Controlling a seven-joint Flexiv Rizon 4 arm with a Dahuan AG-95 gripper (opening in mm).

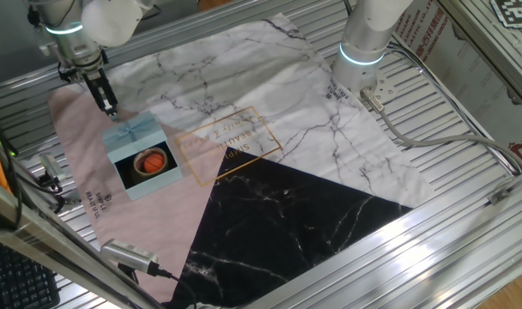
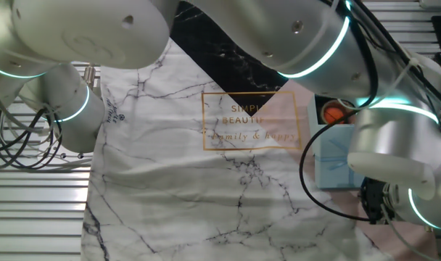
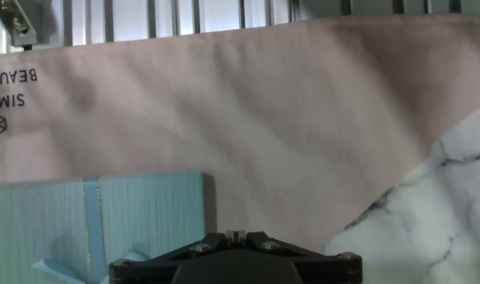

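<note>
A light blue gift box (image 1: 162,183) stands on the pink part of the cloth, its lid (image 1: 132,131) with a ribbon bow at the box's back side. In the dark inside is a small round brown container (image 1: 138,163) with an orange ball (image 1: 154,161) in it. My gripper (image 1: 114,115) points down just behind the lid. In the wrist view the gripper has its fingertips together, with nothing visible between them. There, the blue lid (image 3: 149,209) lies to the left of the fingertips. Exterior view 2 shows the lid (image 2: 335,163) partly covered by the arm.
The marble-patterned cloth (image 1: 308,129) is bare to the right of the box, as is its black part (image 1: 270,223). A grey device with a cable (image 1: 130,256) sits at the front left edge. My arm's base (image 1: 357,64) stands at the back right.
</note>
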